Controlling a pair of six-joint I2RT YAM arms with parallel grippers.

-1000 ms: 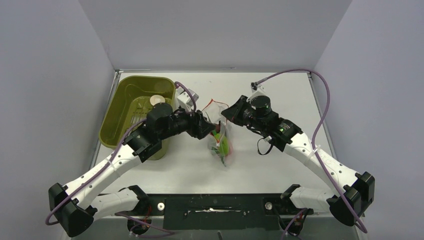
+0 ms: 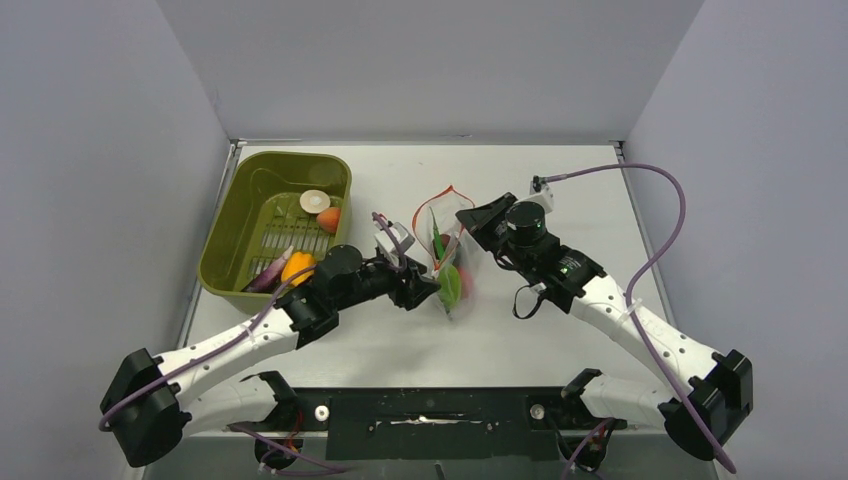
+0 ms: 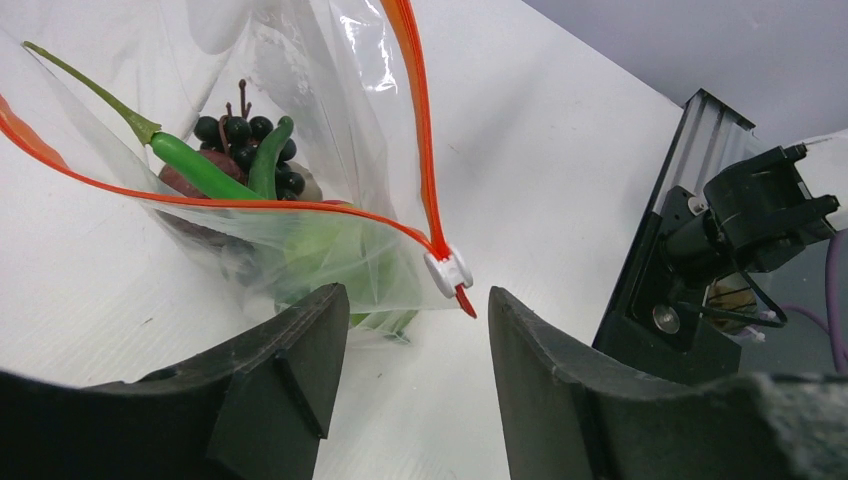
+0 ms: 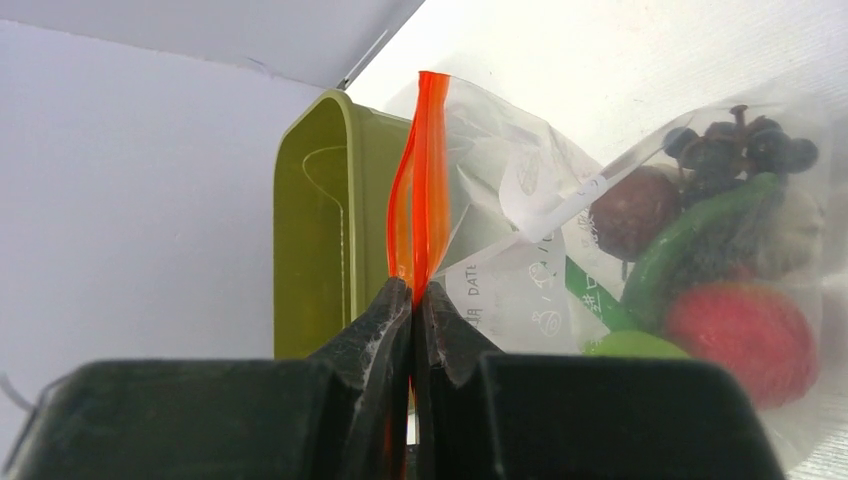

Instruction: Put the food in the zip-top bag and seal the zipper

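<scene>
The clear zip bag (image 2: 472,290) stands mid-table with its orange-lined mouth spread. Inside it are a green pepper (image 3: 200,170), dark grapes (image 3: 240,130) and a red fruit (image 4: 745,340). My right gripper is shut on the orange zip edge (image 4: 432,180) at one side of the mouth. At the mouth's other corner sits the white slider (image 3: 449,271), with a short orange end past it. My left gripper is part open there; the slider appears in the gap between its fingertips, not clamped.
The green bin (image 2: 215,255) at the left holds an orange fruit (image 2: 329,219), a yellow pepper (image 2: 298,266), a purple vegetable (image 2: 268,272) and a white round piece (image 2: 314,202). The white table is clear right of the bag and in front.
My left gripper has come down toward the table front and slightly right, to the bag's near corner. The right gripper has shifted a little right and back, the bag's mouth moving with it.
</scene>
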